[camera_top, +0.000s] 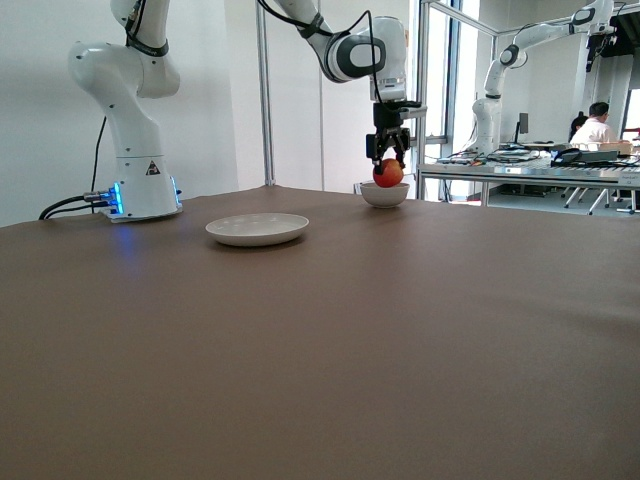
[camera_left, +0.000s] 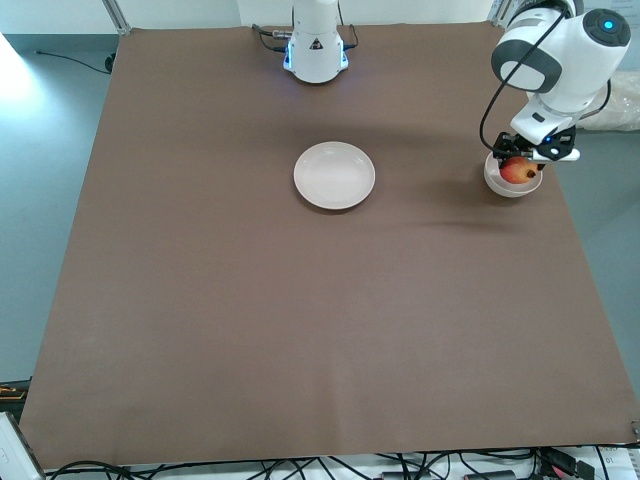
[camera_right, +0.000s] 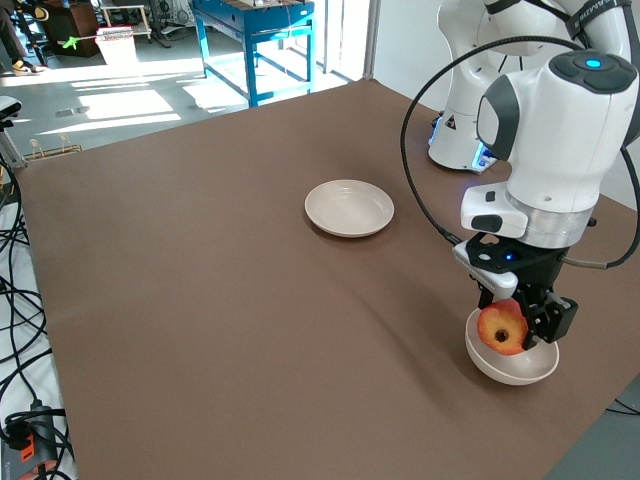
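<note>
A red-orange fruit, apple-like (camera_left: 520, 172) (camera_top: 389, 174) (camera_right: 500, 328), sits low inside or just over a small white bowl (camera_left: 513, 191) (camera_top: 384, 198) (camera_right: 511, 370) near the table's right edge in the left view. My black gripper (camera_top: 388, 152) (camera_right: 515, 310) is around the fruit's top from above; whether its fingers grip it is hard to tell. A flat white plate (camera_left: 334, 175) (camera_top: 256, 228) (camera_right: 349, 208) lies empty on the brown table, apart from the bowl.
My white base (camera_left: 316, 55) (camera_top: 144, 190) stands at the back of the table with cables around it. The rest of the brown tabletop (camera_left: 320, 320) is clear. Cables run along a lower ledge beyond the edge.
</note>
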